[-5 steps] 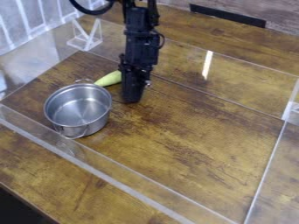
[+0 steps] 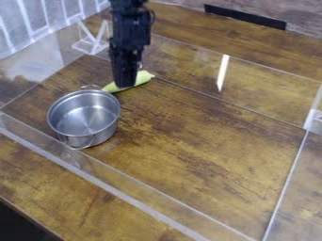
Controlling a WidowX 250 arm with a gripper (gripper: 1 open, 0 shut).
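Observation:
A steel pot (image 2: 83,117) stands at the left of the wooden table. Just behind it lies a pale green, elongated object (image 2: 136,81), like a corn cob or vegetable. The dark gripper (image 2: 123,79) hangs over that object's left part, at or just above it; its fingers are dark and small, and whether anything is between them is hard to see.
Clear acrylic walls (image 2: 227,222) surround the work area. A white strip (image 2: 223,73) shows at the back right. The middle and right of the table (image 2: 214,141) are bare.
The arm has moved back and left, up and away from beside the pot's right rim. The green object now shows more to the right of the gripper.

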